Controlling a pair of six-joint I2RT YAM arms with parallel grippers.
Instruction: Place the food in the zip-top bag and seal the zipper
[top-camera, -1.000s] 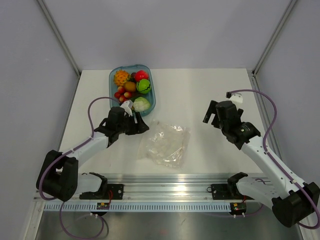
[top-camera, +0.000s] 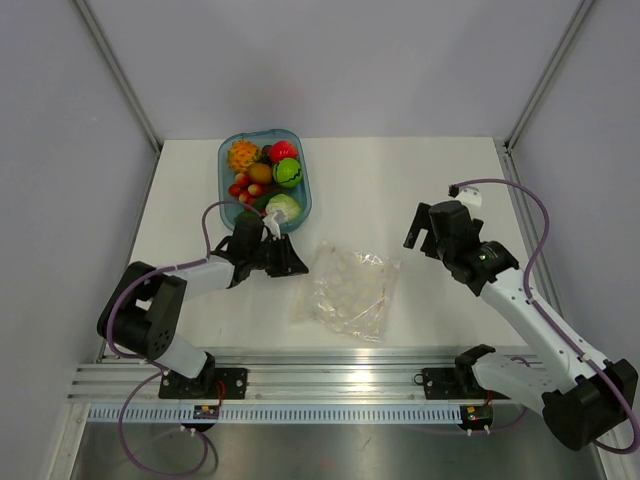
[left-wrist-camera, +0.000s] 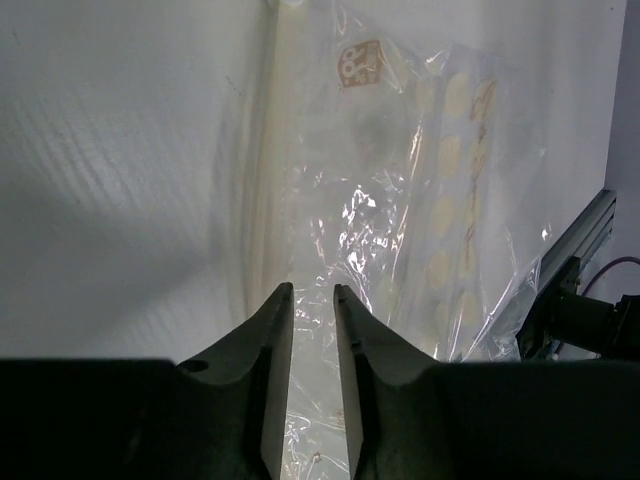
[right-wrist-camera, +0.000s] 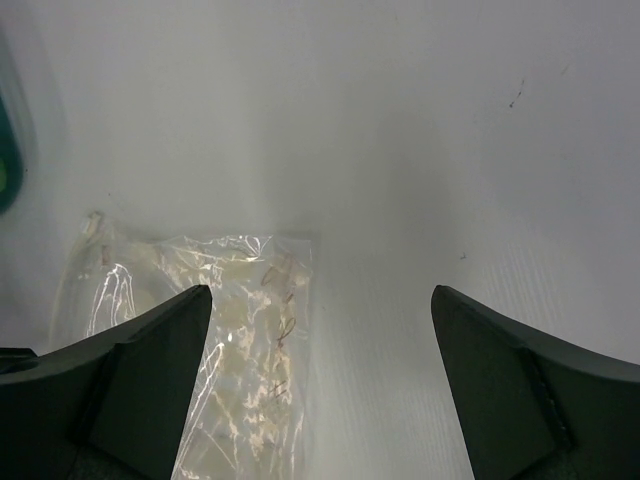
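Note:
A clear zip top bag (top-camera: 350, 292) with pale round marks lies flat on the table. The left gripper (top-camera: 300, 268) is over the bag's left edge. In the left wrist view its fingers stand narrowly apart, with the clear plastic (left-wrist-camera: 350, 215) showing behind the gap; contact with the film cannot be made out. To the right of the bag, my right gripper (top-camera: 421, 243) is wide open and empty. Toy food, including a pale green cabbage (top-camera: 284, 208), a watermelon (top-camera: 288, 172) and a red tomato (top-camera: 283, 150), fills the blue basket (top-camera: 306, 200).
The basket stands at the back left, just behind the left gripper. White table (top-camera: 400, 180) is bare at the back middle and right. A metal rail (top-camera: 330, 375) runs along the front edge.
The left gripper moved right and slightly toward the front, and its fingers drew closer together. My right arm barely moved.

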